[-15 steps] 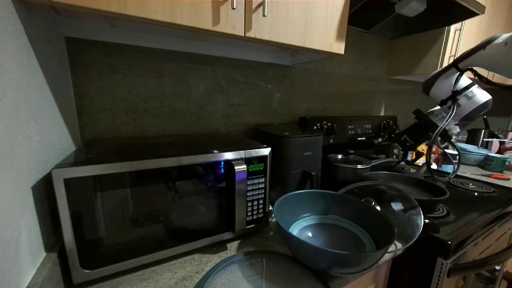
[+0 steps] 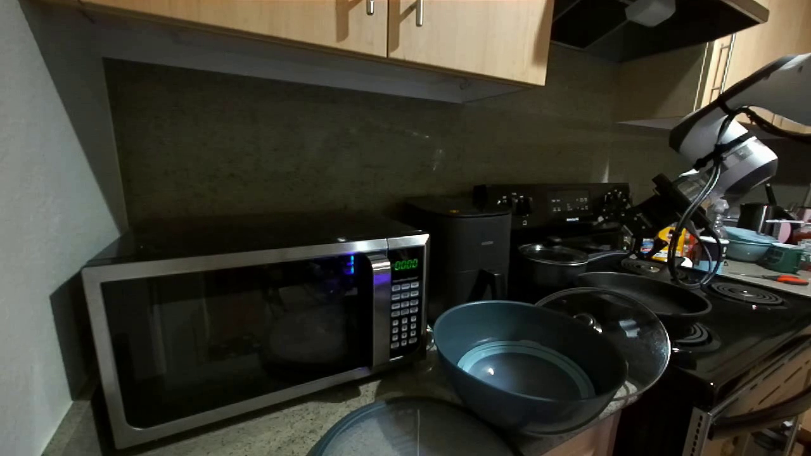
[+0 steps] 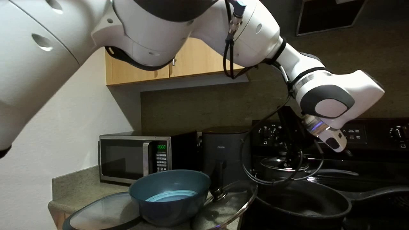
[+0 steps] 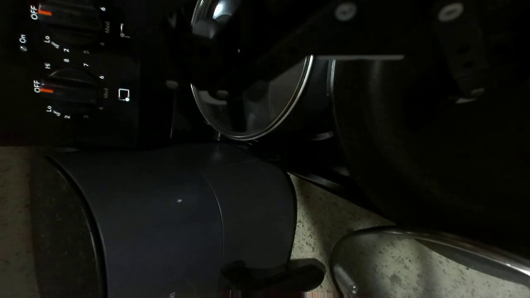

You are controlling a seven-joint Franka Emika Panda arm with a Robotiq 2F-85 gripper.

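My dark gripper (image 3: 290, 161) points down over the stove, close above a small pot with a glass lid (image 3: 282, 164). It stands open, with nothing visible between its fingers, though they are hard to make out against the black stove. Exterior view 1 shows the gripper (image 2: 629, 227) at the right, behind hanging cables. Across the top of the wrist view, dark finger links pass in front of the lidded pot (image 4: 253, 111). A large black pan (image 4: 397, 164) lies to the right there. The pan (image 3: 306, 199) sits in front of the pot.
A black air fryer (image 4: 164, 223) stands left of the stove. On the counter are a blue bowl (image 2: 524, 406), a glass lid (image 2: 642, 334) leaning beside it, another lid (image 2: 410, 433) and a microwave (image 2: 251, 342). The pan's handle (image 3: 379, 193) reaches right.
The wrist and its hanging cable loop have shifted slightly left in exterior view 1. The pots, bowl and lids have not moved.
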